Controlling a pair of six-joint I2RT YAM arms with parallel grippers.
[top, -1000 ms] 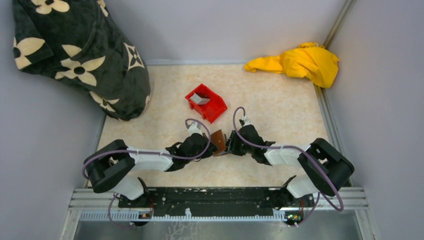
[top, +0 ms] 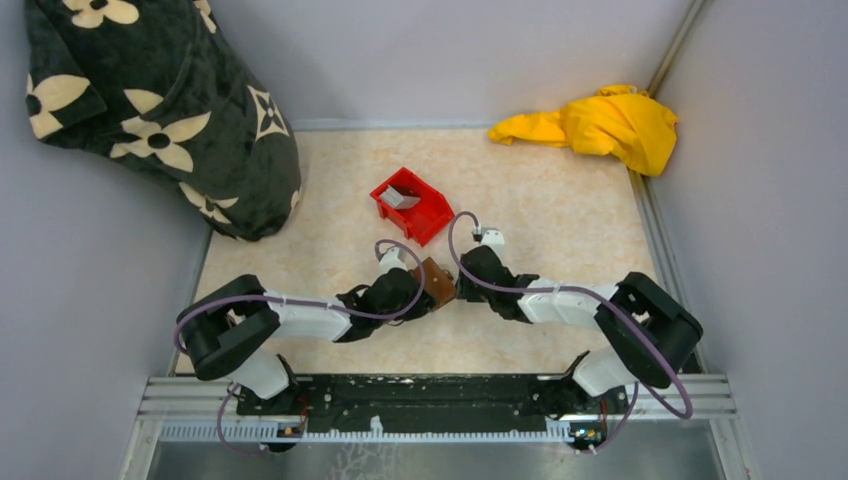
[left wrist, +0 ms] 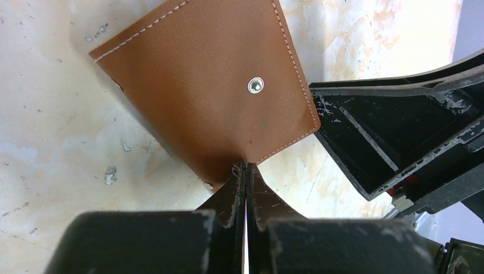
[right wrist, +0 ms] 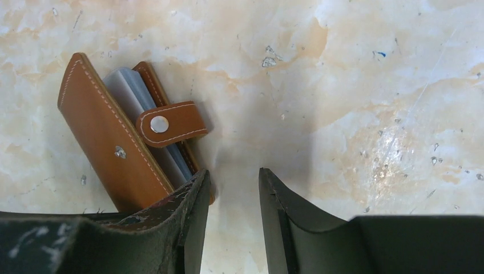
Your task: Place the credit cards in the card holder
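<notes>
A brown leather card holder (top: 433, 282) with stitching and a snap lies on the table between my grippers. Its strap and clear sleeves (right wrist: 130, 93) show from the right wrist. My left gripper is shut, its tips at the holder's lower edge in the left wrist view; nothing shows clearly between them. My right gripper is part open with empty space between the fingers, its left finger beside the holder's end. In the left wrist view the right gripper's dark body touches or nearly touches the holder's side.
A red bin (top: 427, 215) with pale flat items (top: 398, 198) inside stands behind the holder. A dark patterned fabric (top: 170, 120) fills the back left, and a yellow cloth (top: 590, 128) lies at the back right. The table around is mostly clear.
My right gripper has shifted left and slightly toward the back. The card holder has turned a little; my left arm has moved only slightly.
</notes>
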